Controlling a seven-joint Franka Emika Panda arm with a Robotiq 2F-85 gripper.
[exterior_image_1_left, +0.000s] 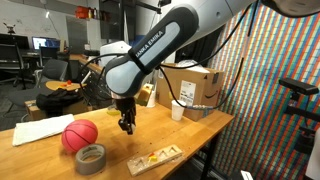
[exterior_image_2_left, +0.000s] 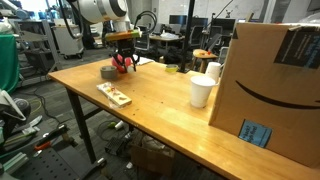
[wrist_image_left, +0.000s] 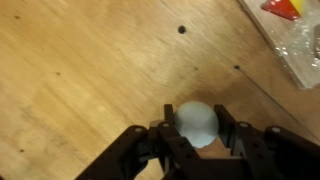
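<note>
In the wrist view a round, whitish-grey object (wrist_image_left: 196, 122) sits between the fingertips of my gripper, which is shut on it. The bare wooden table (wrist_image_left: 90, 80) lies below. In exterior view 1 my gripper (exterior_image_1_left: 126, 122) hangs over the table, to the right of a grey tape roll (exterior_image_1_left: 91, 158) and a red ball (exterior_image_1_left: 79, 135). The held object is too small to make out in that view. A pale wooden tray (exterior_image_1_left: 155, 160) with small coloured pieces lies at the table's front edge; its corner also shows in the wrist view.
A white cup (exterior_image_2_left: 201, 91) and a large cardboard box (exterior_image_2_left: 270, 85) stand toward one end of the table. A yellow object (exterior_image_2_left: 170, 67) lies near the back edge. White paper (exterior_image_1_left: 38, 130) rests at the left. Mid-table is mostly clear.
</note>
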